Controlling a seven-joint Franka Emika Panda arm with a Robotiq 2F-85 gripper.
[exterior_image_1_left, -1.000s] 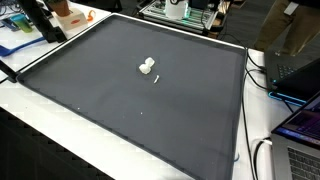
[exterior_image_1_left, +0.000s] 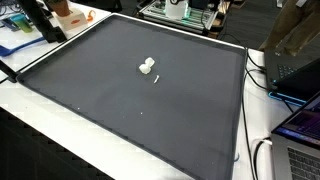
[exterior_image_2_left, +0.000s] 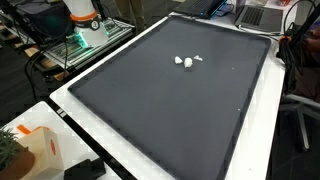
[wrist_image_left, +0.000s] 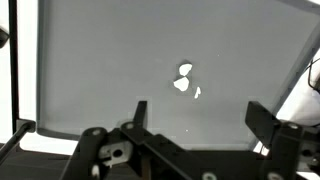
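Observation:
Two small white pieces lie close together on a dark grey board (exterior_image_1_left: 120, 100). In the wrist view the upper white piece (wrist_image_left: 185, 70) and the larger lower white piece (wrist_image_left: 181, 84) sit near the middle, above the fingers. A thin white sliver (wrist_image_left: 197, 92) rests just beside them. In exterior view 2 the white pieces (exterior_image_2_left: 187, 62) are on the board's far half. My gripper hangs over the board, open, its two black fingers wide apart with nothing between them. Neither exterior view shows the gripper.
A laptop (exterior_image_1_left: 298, 130) and cables border the board's right side in exterior view 1. A potted plant (exterior_image_2_left: 12, 155) and an orange-and-white box (exterior_image_2_left: 40, 147) stand at a near corner in exterior view 2. Most of the board is bare.

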